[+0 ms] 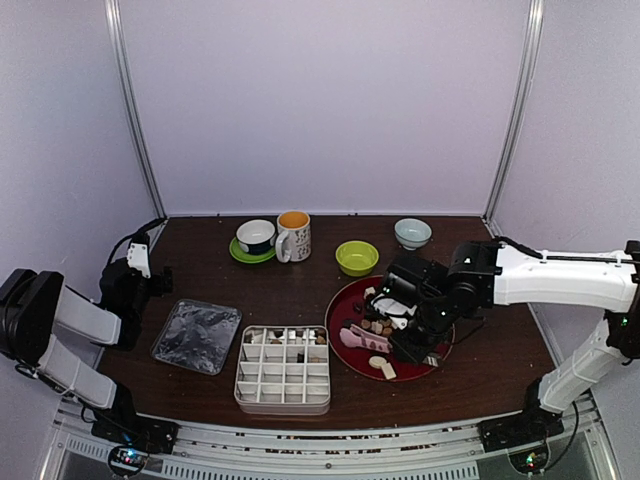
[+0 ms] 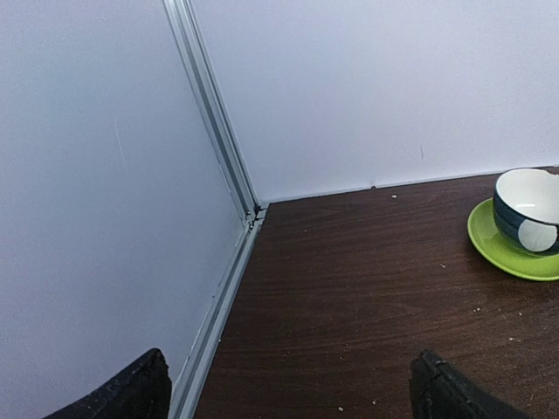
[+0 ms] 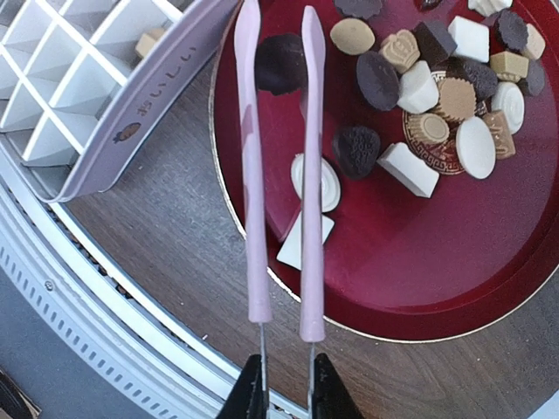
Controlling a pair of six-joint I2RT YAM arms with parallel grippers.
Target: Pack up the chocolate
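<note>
A red plate (image 3: 437,262) holds white, tan and dark chocolates. My right gripper holds pink tongs over the plate's left side; a dark chocolate (image 3: 278,61) is at their tips, though whether it is gripped I cannot tell. The white compartment box (image 1: 282,390) stands left of the plate, with a few pieces in its back compartments. My left gripper (image 1: 160,280) stands open at the table's left, nothing between its fingers in the left wrist view.
A clear lid (image 1: 196,338) lies left of the box. A cup on a green saucer (image 1: 243,256), a mug (image 1: 294,238), a green bowl (image 1: 357,260) and a pale bowl (image 1: 412,234) stand along the back.
</note>
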